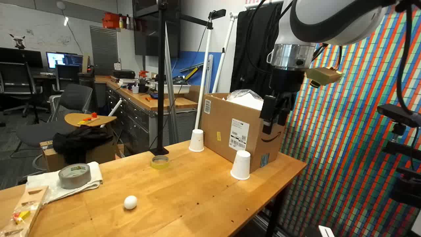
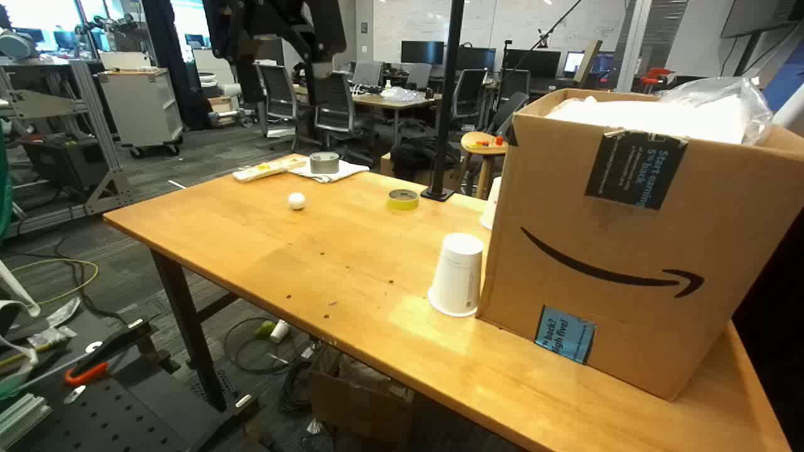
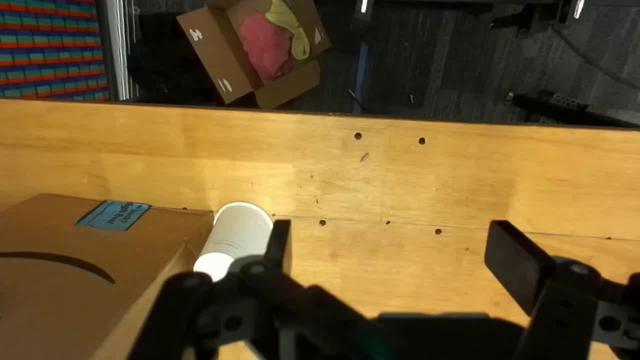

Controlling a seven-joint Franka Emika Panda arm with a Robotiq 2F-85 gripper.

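My gripper stands open above the table, its two black fingers wide apart and only bare wood showing between them. In exterior view 1 the gripper (image 1: 272, 114) hangs in front of the cardboard box. One upside-down white cup (image 1: 240, 165) stands by the box's near corner; the wrist view shows this cup (image 3: 240, 231) partly behind the left finger. A second inverted white cup (image 1: 196, 140) is beside the box's far left side. Toward the table's other end lies a small white ball (image 1: 130, 202), clear of both cups; exterior view 2 shows the ball (image 2: 296, 201) too.
A tall cardboard box (image 1: 225, 126) stuffed with white packing occupies one table end. Yellow tape (image 1: 160, 162) lies near the black post (image 1: 160, 79). Grey tape (image 1: 74, 176) rests on a white cloth (image 1: 94, 173), near a wooden piece (image 1: 29, 205). The table's middle is clear.
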